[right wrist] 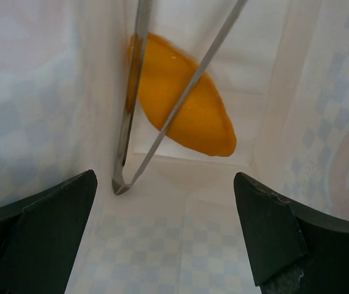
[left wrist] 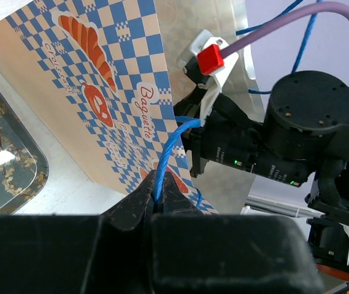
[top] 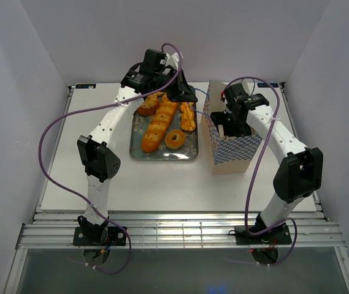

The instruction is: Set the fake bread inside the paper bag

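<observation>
The paper bag point(top: 240, 149), with its blue-checked front, stands upright on the right of the table. My left gripper is shut on the bag's blue cord handle point(left wrist: 169, 147), drawing it toward the left. Over the bag's mouth, my right gripper point(top: 228, 124) points down into it. In the right wrist view its fingers point(right wrist: 45, 229) are spread wide, and the right gripper is open. An orange-brown bread piece point(right wrist: 180, 98) lies inside the bag. Ahead of it is a grey V-shaped strip point(right wrist: 189, 86), perhaps tongs; whether anything touches it I cannot tell.
Left of the bag, a dark tray point(top: 143, 155) carries a long bread loaf point(top: 159, 125), a ring-shaped bread point(top: 175, 139), a twisted bread point(top: 188, 116) and other pieces. White table point(top: 131, 190) is bare in front. The bag's side walls stand close to my right fingers.
</observation>
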